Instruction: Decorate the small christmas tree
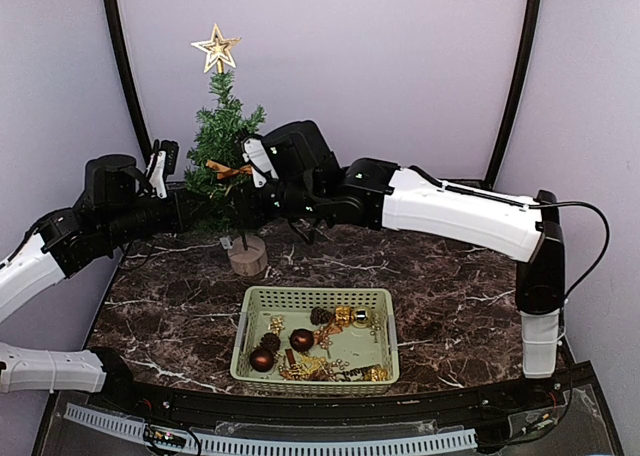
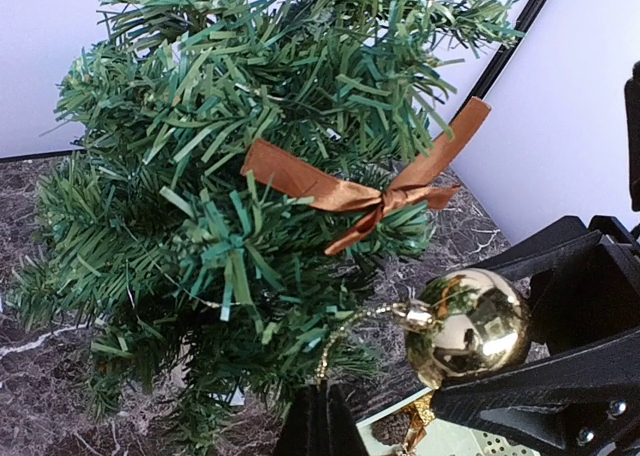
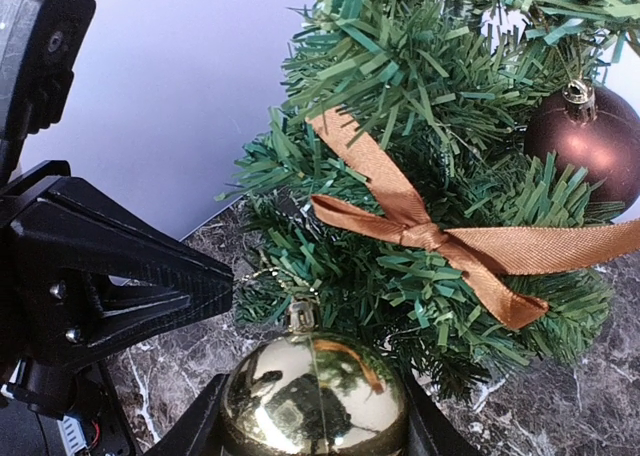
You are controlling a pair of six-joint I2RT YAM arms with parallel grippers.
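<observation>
The small tree (image 1: 225, 136) stands in its wooden base (image 1: 248, 258), topped by a gold star (image 1: 216, 48). A copper bow (image 3: 425, 236) and a brown bauble (image 3: 585, 146) hang on it. My right gripper (image 1: 250, 201) is shut on a gold bauble (image 3: 315, 396) beside the tree, below the bow. The bauble's cord runs to my left gripper, which is shut with its tips at the cord in the left wrist view, at the tree's left side in the top view.
A pale green basket (image 1: 314, 293) with brown baubles, pine cones and gold ornaments sits on the marble surface in front of the tree. The surface (image 1: 450, 296) to the basket's right is clear. The right arm spans across the middle above it.
</observation>
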